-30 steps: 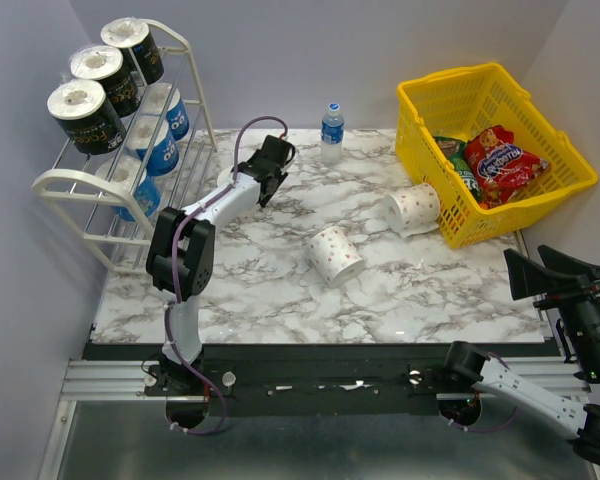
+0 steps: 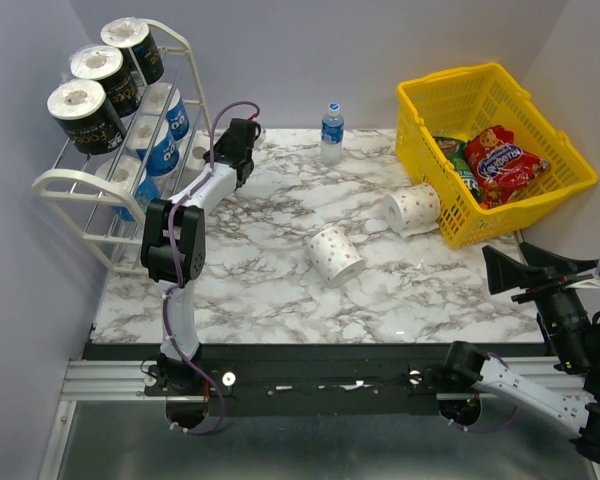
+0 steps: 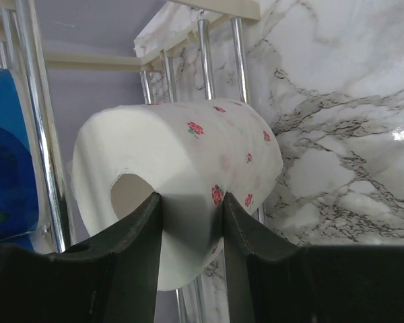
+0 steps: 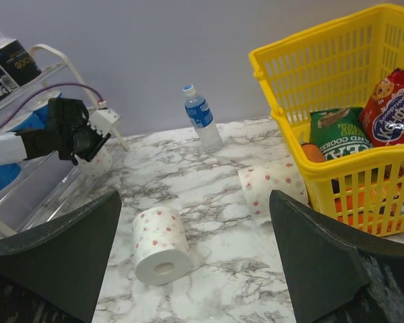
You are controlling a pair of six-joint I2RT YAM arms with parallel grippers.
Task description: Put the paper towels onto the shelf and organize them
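My left gripper is shut on a flowered paper towel roll, held at the rails of the white wire shelf, low on its inner side. The shelf carries black-wrapped rolls on top and blue-wrapped rolls below. Two more flowered rolls lie on the marble table, one in the middle, another against the basket. My right gripper is open and empty at the table's right edge.
A yellow basket with snack bags stands at the back right. A water bottle stands upright near the back wall. The front middle of the table is clear.
My left gripper has moved left toward the shelf with the roll. The right arm has shifted slightly left.
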